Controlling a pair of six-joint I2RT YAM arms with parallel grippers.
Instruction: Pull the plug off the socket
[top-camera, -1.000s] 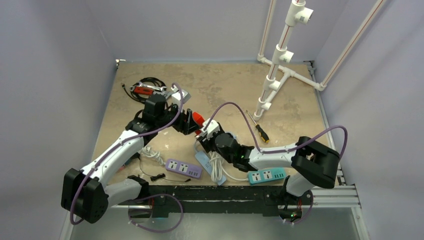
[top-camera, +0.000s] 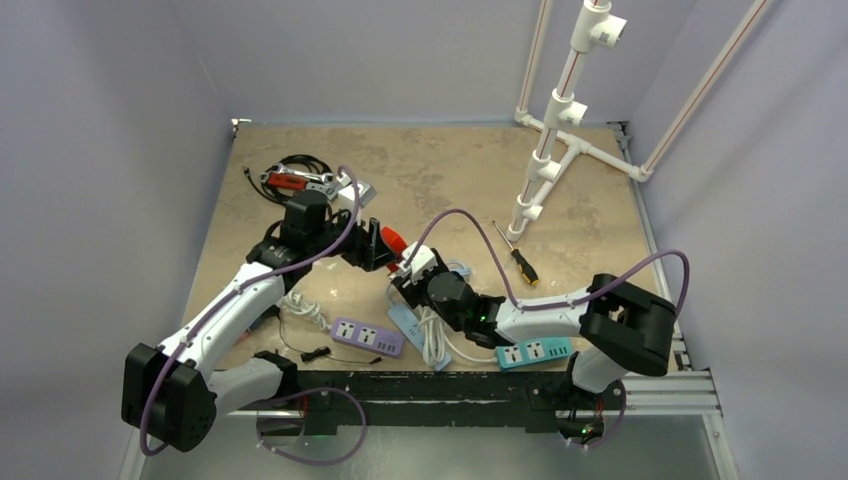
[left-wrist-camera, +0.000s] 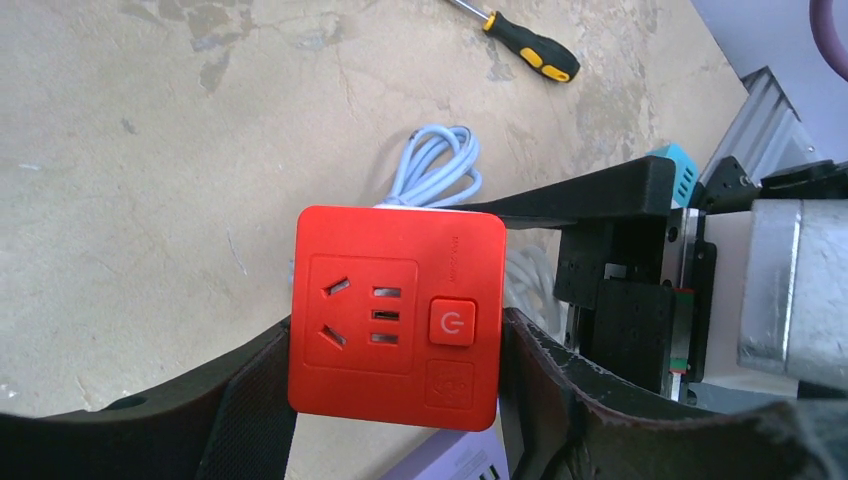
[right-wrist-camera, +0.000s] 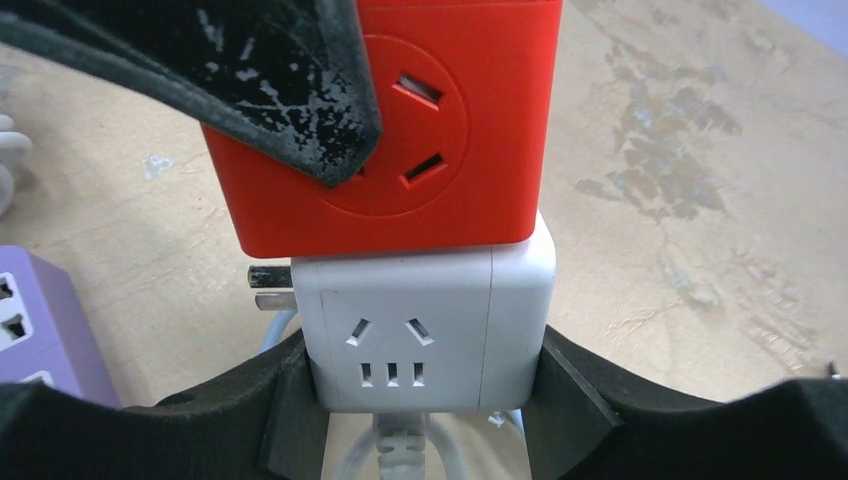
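Observation:
A red socket block (left-wrist-camera: 398, 318) with slots and a power button sits between the fingers of my left gripper, which touch it on both sides. Directly beneath it in the right wrist view, a white socket block (right-wrist-camera: 415, 325) with metal pins poking out at its left meets the red block's lower face, with no gap showing. My right gripper is shut on the white block, a finger at each side. A black left finger (right-wrist-camera: 340, 130) crosses the red block's face there. Whether prongs join the two blocks is hidden.
Below the hands lie a purple power strip (top-camera: 366, 336), a blue strip (top-camera: 405, 322) and a teal strip (top-camera: 533, 352). Right of them rests a screwdriver (top-camera: 524, 265). Tools and a black cable (top-camera: 305, 162) sit back left. The table's back middle is clear.
The red block and both gripper tips have shifted only slightly, a few pixels left in the top view. Both arms otherwise keep the same pose, with the blocks still together.

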